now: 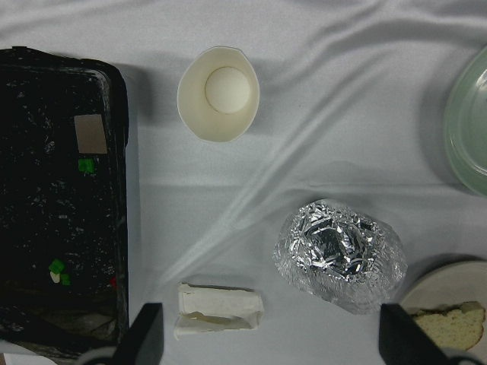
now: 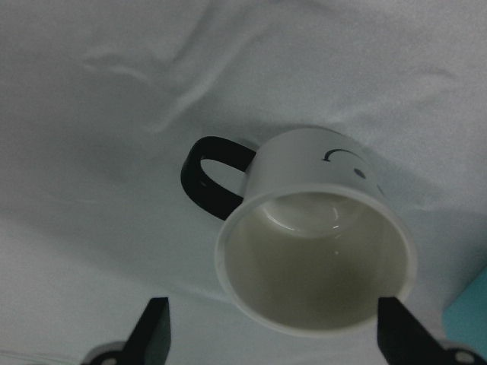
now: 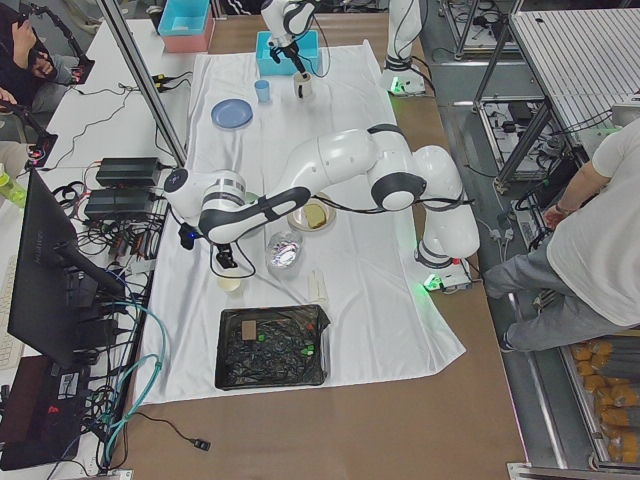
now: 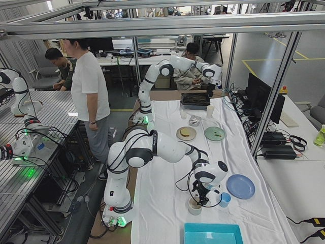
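My left gripper (image 3: 225,258) hangs open over the white cloth, above a paper cup (image 1: 218,95). Below it in the left wrist view are crumpled foil (image 1: 338,255), a folded pale wrapper (image 1: 219,304), a green plate (image 1: 472,122) and a beige plate (image 1: 434,285) with bread (image 1: 449,328). My right gripper (image 4: 202,193) is open above a white mug (image 2: 312,262) with a black handle (image 2: 199,179); the mug's mouth faces up into the right wrist view, between and ahead of the fingers.
A black tray (image 3: 270,365) with small scraps sits at the near end. A blue plate (image 4: 240,186), a blue cup (image 4: 224,201) and a turquoise bin (image 4: 213,234) are around the mug. A person (image 4: 90,96) stands beside the table.
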